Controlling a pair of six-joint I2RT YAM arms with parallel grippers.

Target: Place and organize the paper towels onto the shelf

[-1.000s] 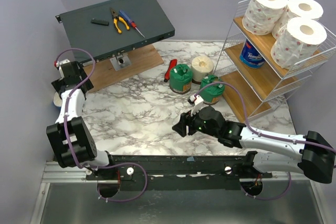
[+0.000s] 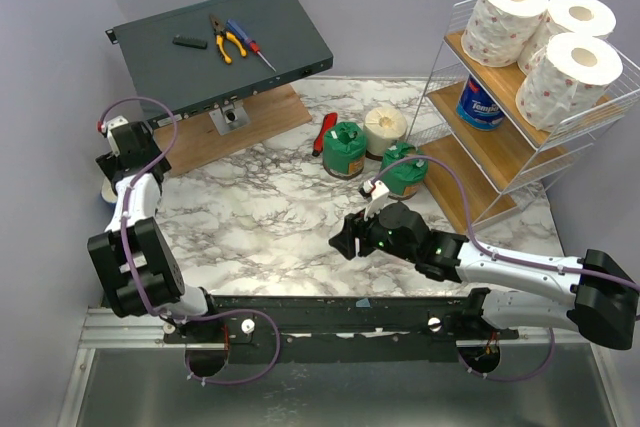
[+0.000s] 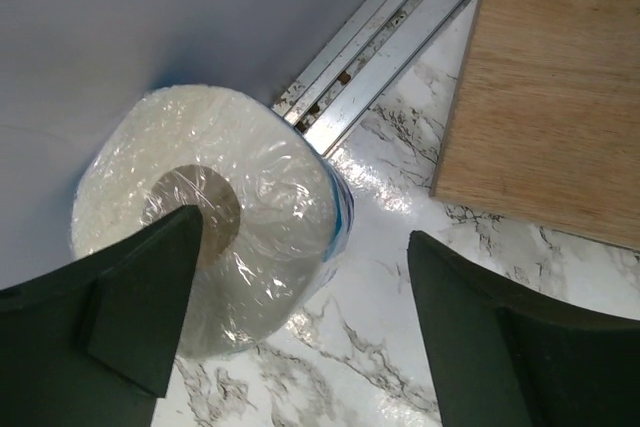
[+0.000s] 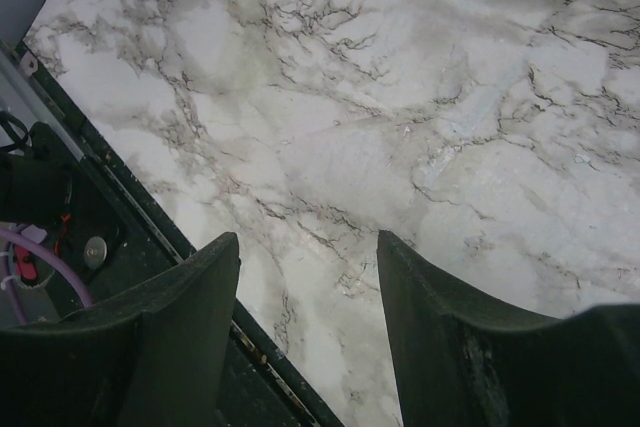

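A plastic-wrapped paper towel roll (image 3: 275, 162) stands upright against the left wall; in the top view only a sliver of that roll (image 2: 107, 190) shows under the arm. My left gripper is over it, fingers apart. One finger (image 3: 150, 297) covers part of the roll's top near the core; the other is over bare marble beyond its side. Nothing is gripped. Well away, my right gripper hangs open and empty above the marble table. On the wire shelf (image 2: 505, 152), three white rolls (image 2: 508, 19) stand on top and a blue Tempo pack (image 2: 480, 104) sits below.
Two green-wrapped rolls (image 2: 344, 149) and a cream roll (image 2: 384, 129) stand left of the shelf, near a red object (image 2: 324, 134). A dark raised panel (image 2: 215, 52) with tools overhangs a wooden board (image 2: 270, 112). The table's middle is clear.
My left arm has shifted slightly toward the left, staying over the roll at the wall. The right arm and the other rolls look unmoved.
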